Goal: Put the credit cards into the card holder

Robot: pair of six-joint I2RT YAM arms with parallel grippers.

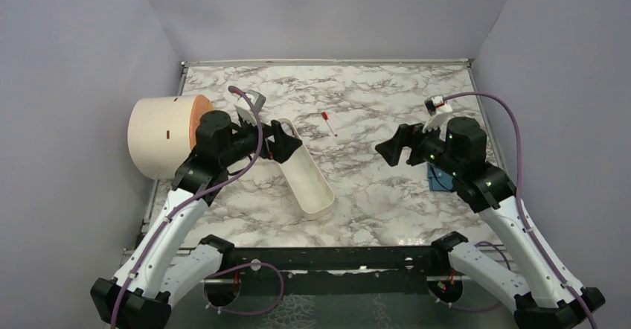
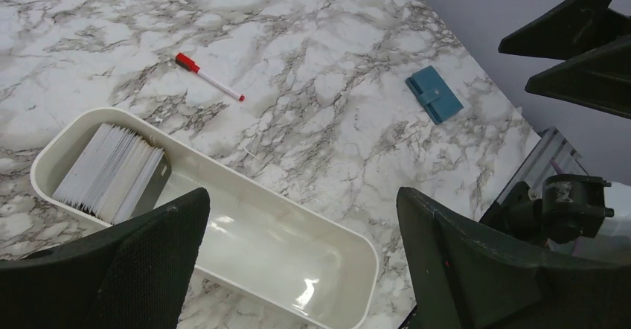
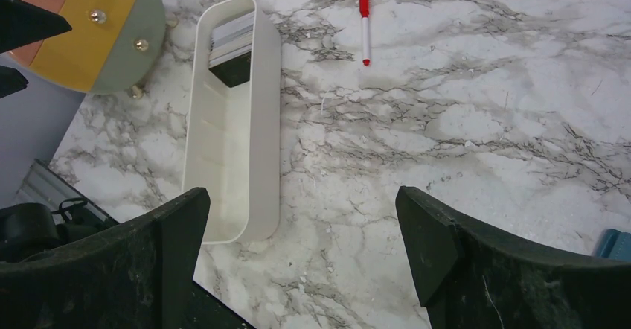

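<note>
A stack of white cards stands on edge at one end of a long white tray, also seen in the right wrist view. A teal card holder (image 2: 434, 94) with a strap lies closed on the right side of the table, partly behind my right arm in the top view. My left gripper is open above the tray, with nothing between its fingers. My right gripper is open over the right part of the table, also empty, between the tray and the holder.
A red-capped marker (image 1: 329, 123) lies beside the tray near the middle of the marble table (image 1: 350, 180). A large cylindrical object (image 1: 156, 135) with coloured panels sits at the left edge. The middle and back of the table are mostly clear; grey walls surround it.
</note>
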